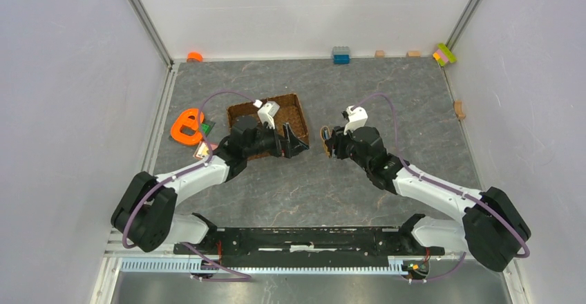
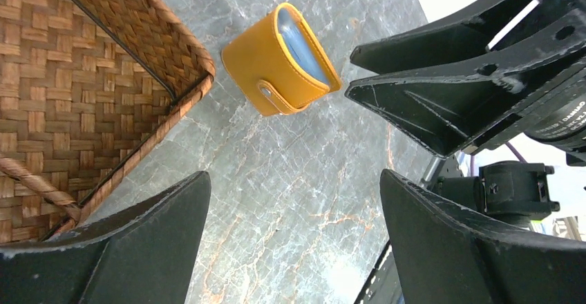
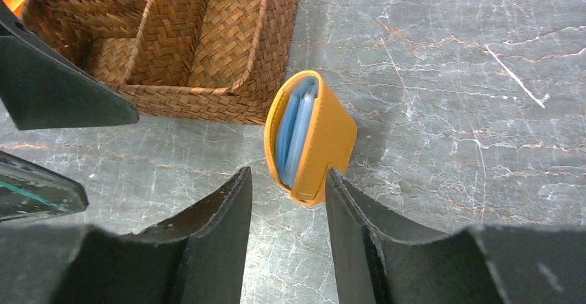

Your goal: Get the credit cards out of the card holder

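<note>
A mustard-yellow card holder with blue and clear cards in its opening is right of the woven basket; in the right wrist view (image 3: 332,141) it is upright between the fingertips of my right gripper, which is shut on it. In the top view the holder (image 1: 325,139) shows at the tip of my right gripper (image 1: 330,140). My left gripper stands open over the basket's edge, left of the holder, with nothing between its fingers.
The woven basket (image 1: 298,108) has compartments. An orange object (image 1: 180,126) and a green brick lie left of it. Blocks line the back wall. The table's right side has a small wooden block near its edge.
</note>
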